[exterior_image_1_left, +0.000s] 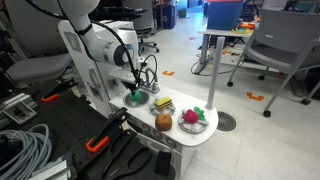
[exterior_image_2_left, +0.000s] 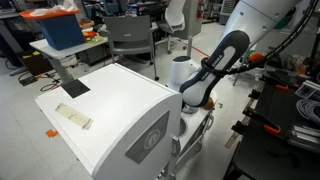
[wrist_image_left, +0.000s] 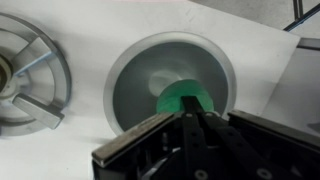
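A grey metal bowl (wrist_image_left: 130, 85) sits on the white surface in the middle of the wrist view, with a smooth green thing (wrist_image_left: 184, 94) held over it by my gripper. My gripper reaches over the bowl's near rim, its dark fingers shut and overlapping the near part of the green thing. A thin part of the green thing is between the fingertips. In exterior view 1 the gripper (exterior_image_1_left: 134, 88) points down over the bowl (exterior_image_1_left: 146, 101), where a bit of green shows. The arm hides much of this area in exterior view 2.
Right of the bowl stand a plate holding something yellow (exterior_image_1_left: 162, 101), a brownish-orange round thing (exterior_image_1_left: 163, 122) and a plate with pink and green items (exterior_image_1_left: 191, 116). A round metal burner-like piece (wrist_image_left: 60, 85) lies left of the bowl.
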